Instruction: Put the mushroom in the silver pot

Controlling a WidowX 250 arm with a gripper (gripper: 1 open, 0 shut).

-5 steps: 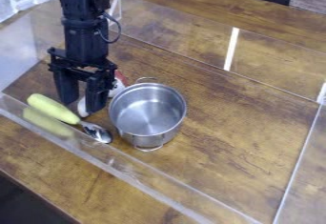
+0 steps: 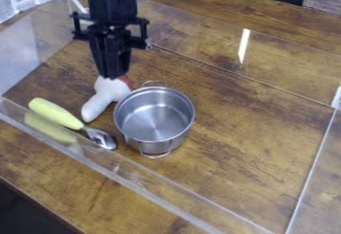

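The mushroom is a pale, elongated shape lying on the wooden table, just left of the silver pot. The silver pot stands upright with its mouth up, and its inside looks empty. My black gripper hangs pointing down above and behind the mushroom, apart from the pot. Its dark fingertips blur together. I see nothing held below them.
A yellow-green, corn-like item and a metal spoon lie left of the pot, by the clear front barrier. Something red shows behind the mushroom. The table's right side is clear.
The fingers of my gripper closed without catching the mushroom and are now shut with nothing between them. My gripper has risen and drawn back, shifting right, from low over the mushroom to behind it. The mushroom, now less covered, and the pot look unmoved.
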